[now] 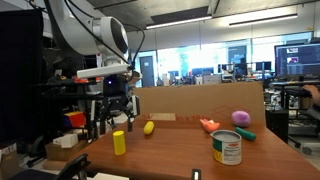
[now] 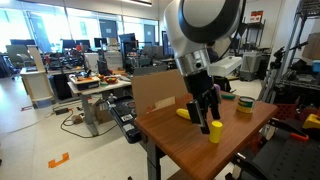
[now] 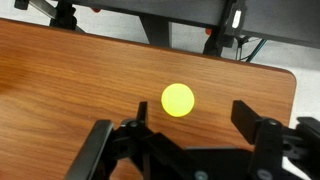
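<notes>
A yellow cylinder (image 1: 119, 143) stands upright near the table's edge. From above, the wrist view shows its round top (image 3: 178, 100) between my open fingers, with bare table on both sides of it. My gripper (image 1: 113, 128) hangs over it, fingers apart; in the second exterior view the gripper (image 2: 208, 122) is close above the cylinder (image 2: 216, 131). Whether a finger reaches down beside the cylinder is hard to tell. Nothing is held.
A labelled can (image 1: 227, 148) stands at the right of the wooden table (image 1: 170, 160). Behind are a yellow object (image 1: 149, 128), an orange one (image 1: 210, 126), a green one (image 1: 245, 134) and a purple ball (image 1: 241, 118). Mid-table is clear.
</notes>
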